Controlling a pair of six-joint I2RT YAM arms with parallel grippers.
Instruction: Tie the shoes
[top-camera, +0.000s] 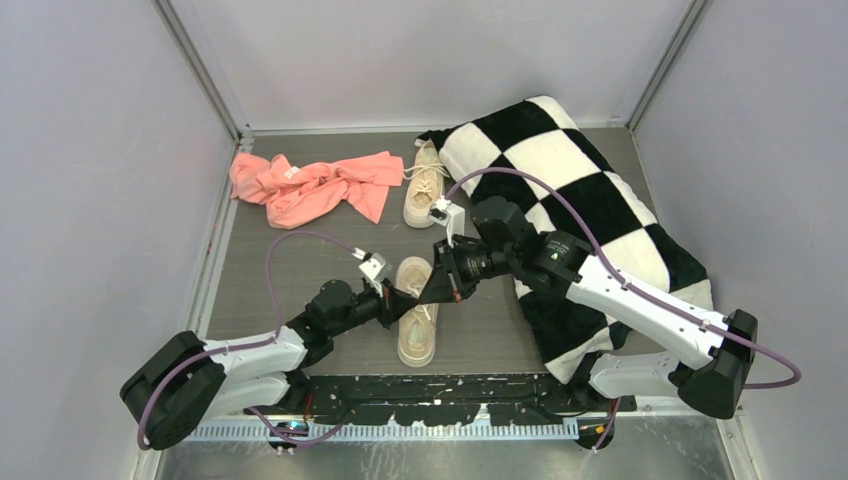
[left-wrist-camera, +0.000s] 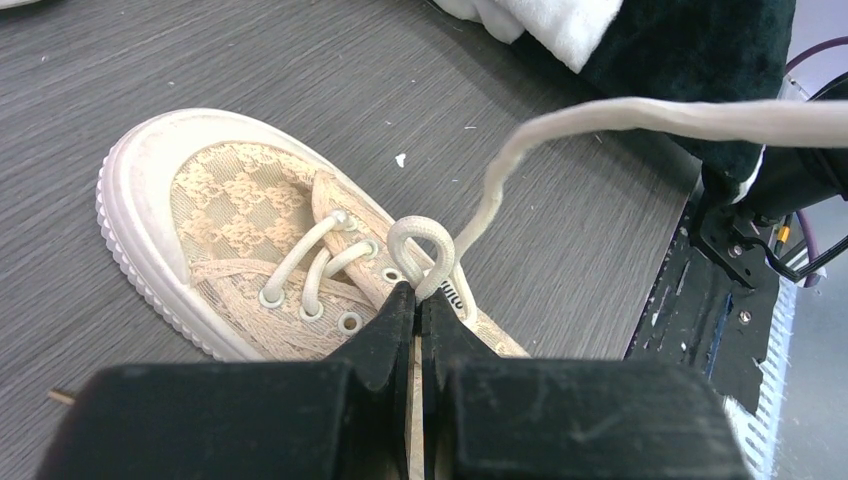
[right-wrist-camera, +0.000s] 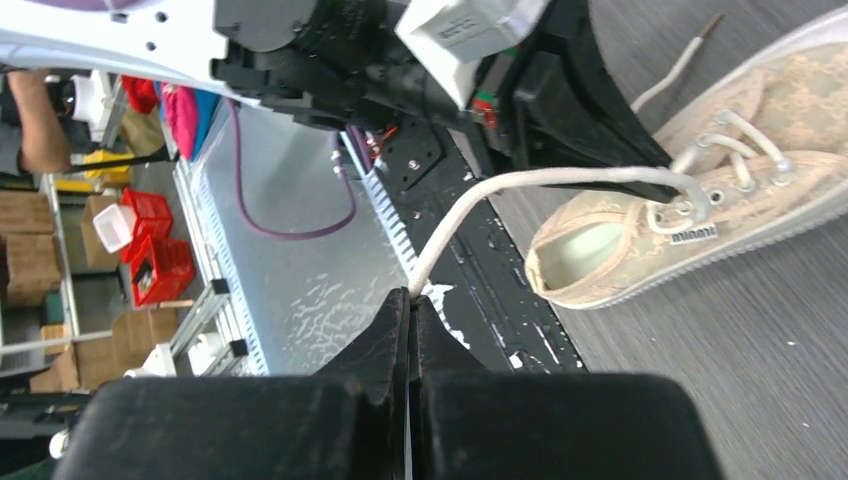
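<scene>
The near beige lace shoe (top-camera: 417, 340) lies on the grey floor between my grippers, toe toward the back. My left gripper is low over its eyelets, shut on a small loop of white lace (left-wrist-camera: 420, 230). From there the lace stretches to my right gripper, which is shut on it, raised to the right of my left one. A loose lace end (right-wrist-camera: 675, 70) lies by the shoe. The second shoe (top-camera: 423, 200) stands at the back with its laces.
A pink cloth (top-camera: 310, 190) lies at back left. A checkered pillow (top-camera: 600, 230) fills the right side. The floor (top-camera: 265, 280) left of the near shoe is clear.
</scene>
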